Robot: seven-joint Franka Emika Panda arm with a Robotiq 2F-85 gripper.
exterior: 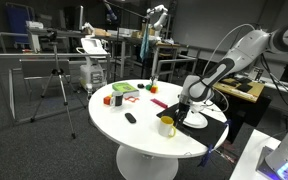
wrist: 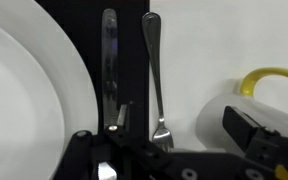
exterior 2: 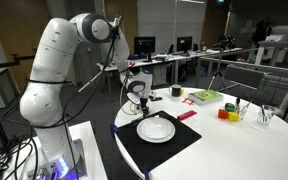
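My gripper is open and pointing down, its fingers apart at the bottom of the wrist view. Between them lies a metal fork [wrist: 155,70] on the white tabletop, its lower end close to the gripper. A knife [wrist: 110,60] rests on the black mat to the left, between the fork and a white plate [wrist: 24,95]. At the right, a white mug with a yellow handle [wrist: 269,75] is partly covered by the right finger; whether they touch, I cannot tell. In exterior view 1 the gripper [exterior: 181,116] is low over the table beside the mug [exterior: 167,127].
The black mat [exterior 2: 164,153] carries the plate. A dark remote-like object [exterior: 130,118], a red item [exterior: 159,102] and a green box [exterior 2: 207,97] stand or lie elsewhere on the round white table [exterior: 114,122]. Bare tabletop lies left of the mug.
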